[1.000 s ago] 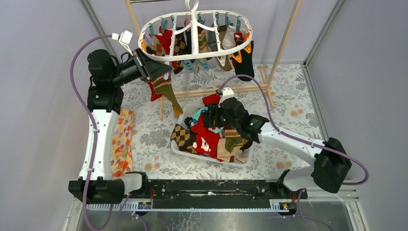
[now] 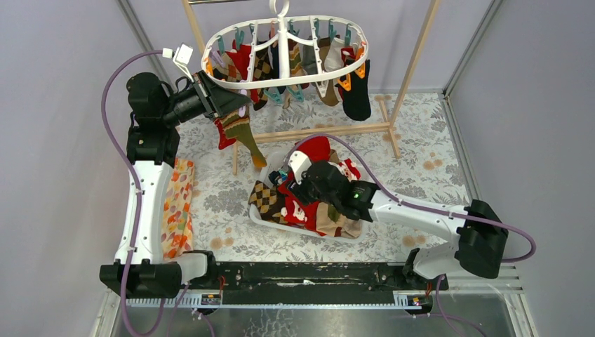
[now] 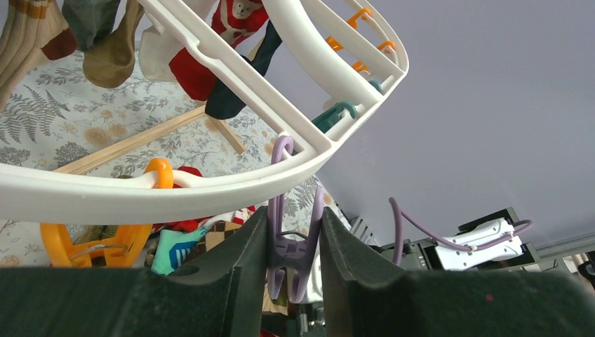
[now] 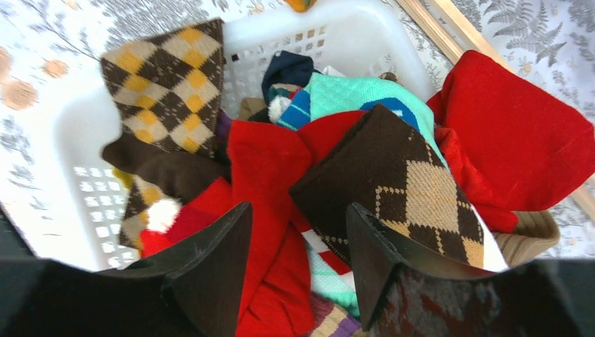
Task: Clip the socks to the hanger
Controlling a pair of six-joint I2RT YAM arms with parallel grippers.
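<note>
The white hanger [image 2: 284,77] carries socks on coloured clips. My left gripper is shut on a purple clip [image 3: 291,253] at the hanger's front rail; in the top view a green striped sock [image 2: 242,137] hangs below it. My right gripper is over the white basket [image 4: 77,182] of socks, part open, fingertips above red socks [image 4: 266,168] and a brown argyle sock [image 4: 386,175]. Nothing clearly held shows between its fingers.
A wooden frame [image 2: 414,60] supports the hanger, with a bar along the floor behind the basket. An orange patterned cloth [image 2: 175,210] lies at left. Floor right of the basket is clear.
My right gripper has turned and moved slightly left and down over the basket. The left arm and hanging socks look unchanged.
</note>
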